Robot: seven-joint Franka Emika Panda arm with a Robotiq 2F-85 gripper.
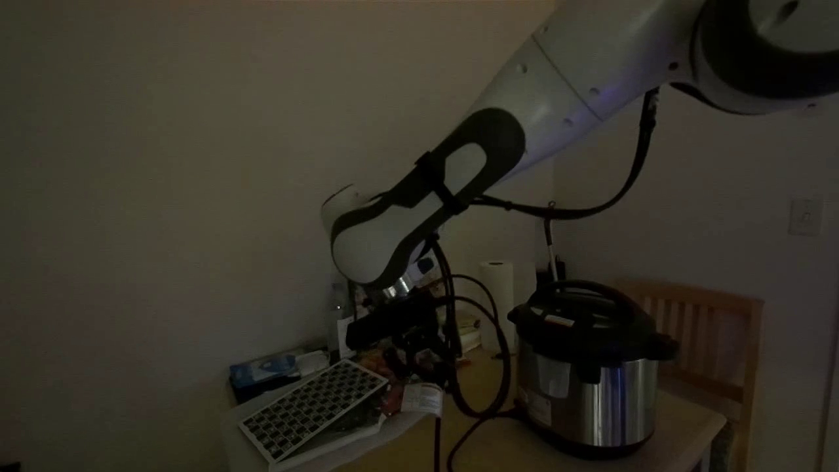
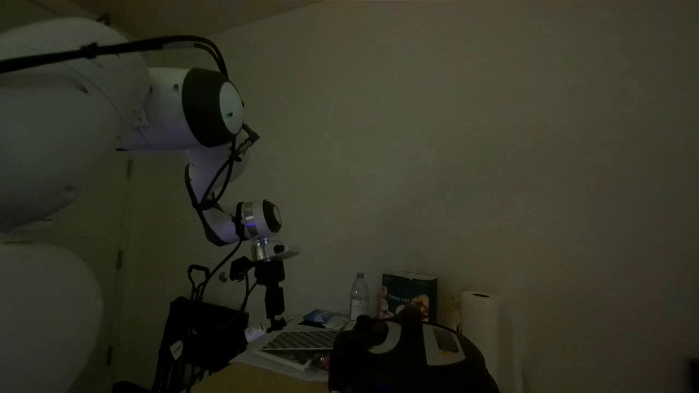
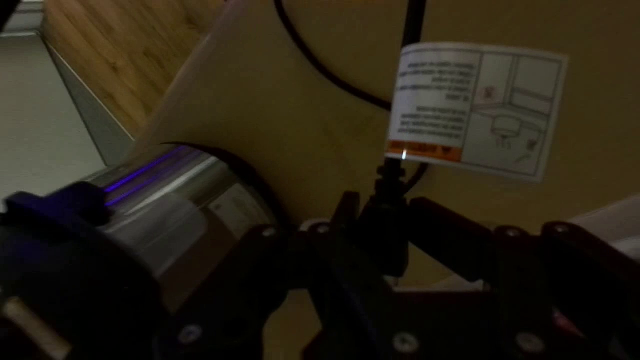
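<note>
My gripper is shut on a black plug (image 3: 382, 237) at the end of a power cord (image 3: 414, 24). A white warning label (image 3: 480, 111) is wrapped on that cord just beyond the plug. In exterior view 1 the gripper (image 1: 421, 366) is held above the table's left part, with the label (image 1: 422, 398) just below it and the cord hanging down. The silver and black pressure cooker (image 1: 590, 370) stands on the table to the right. In exterior view 2 the label (image 2: 254, 333) shows beside the gripper (image 2: 276, 324).
A white-framed black grid panel (image 1: 314, 409) lies tilted on the table near the gripper. Behind are a blue packet (image 1: 263, 370), a clear bottle (image 2: 359, 298), a box (image 2: 407, 298) and a paper roll (image 1: 497, 303). Bare tabletop (image 1: 480, 448) lies left of the cooker. The room is dim.
</note>
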